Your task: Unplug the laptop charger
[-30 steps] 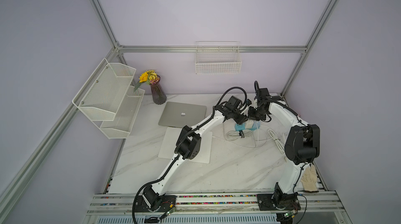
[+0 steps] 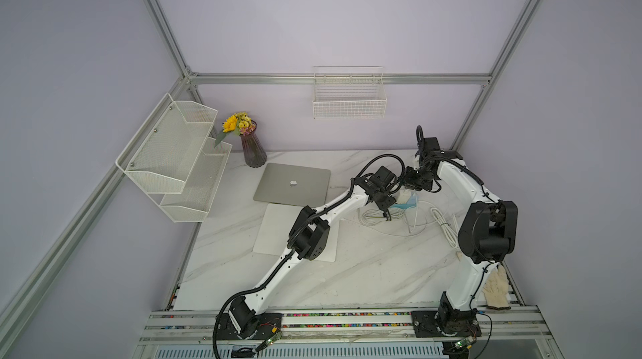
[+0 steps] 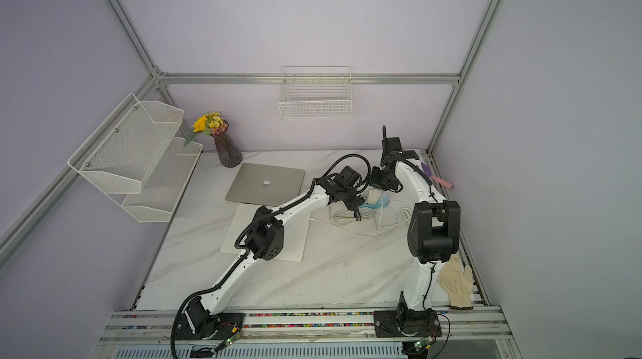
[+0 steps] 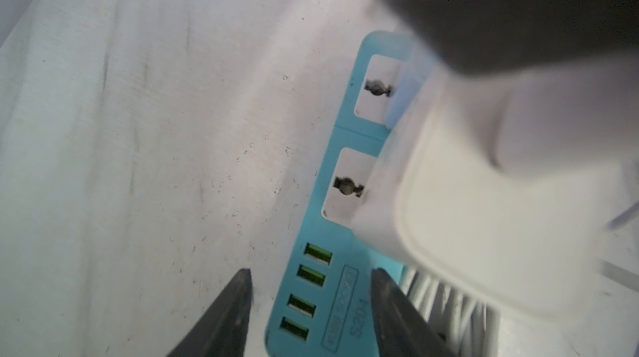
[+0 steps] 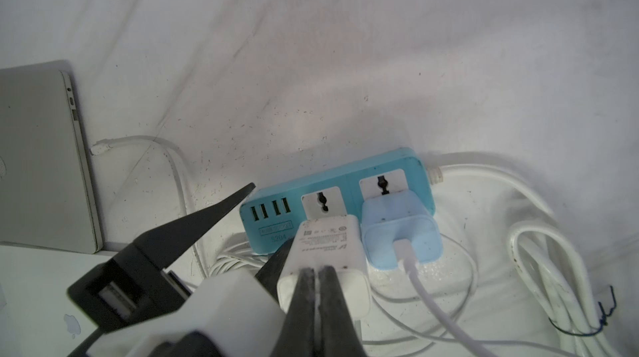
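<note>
The light-blue power strip (image 5: 293,197) lies on the table, its USB end between the fingers of my left gripper, which is shut on it. A large white charger (image 5: 326,244) stands on the strip beside that end; whether its prongs are fully seated is hidden. Next to it, a pale bluish charger (image 5: 401,227) carries a white cable. My right gripper is shut, its fingertips together in front of the white charger, with nothing visible between them. The closed grey laptop (image 2: 292,183) lies to the left.
Bundled white cables (image 2: 381,217) lie in front of the strip, and another coil (image 5: 559,283) lies to its right. A second, pale laptop (image 2: 274,232) and a flower vase (image 2: 252,149) are on the left. The front middle of the table is clear.
My left gripper has come lower and slightly right, over the strip's USB end. My right arm has shifted a little right, away from the left gripper.
</note>
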